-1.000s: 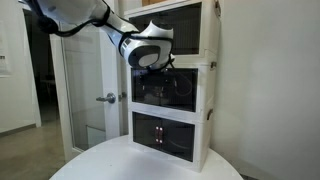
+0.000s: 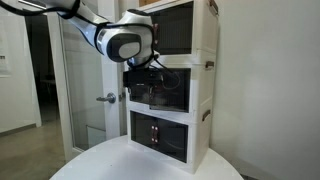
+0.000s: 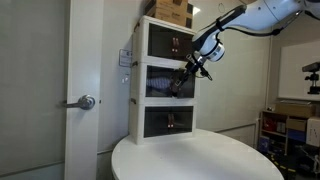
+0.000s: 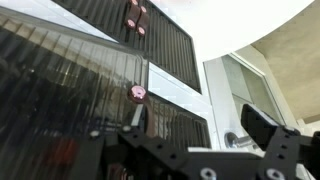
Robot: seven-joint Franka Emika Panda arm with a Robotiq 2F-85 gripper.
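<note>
A white cabinet with three tiers of dark doors stands on a round white table. My gripper is in front of the middle tier, near its left side. Seen from the wrist, the middle doors fill the left half, with a pinkish-ended knob just beyond my left finger. The gripper is open, its black fingers wide apart with nothing seen between them. Whether a finger touches the door is unclear. The lower doors look shut.
Cardboard boxes rest on top of the cabinet. A room door with a metal handle is to the left. The tabletop in front of the cabinet is clear.
My gripper has moved left across the middle tier, and slightly down. The cabinet appears shifted a little to the left. A line now crosses the middle door's dark face.
</note>
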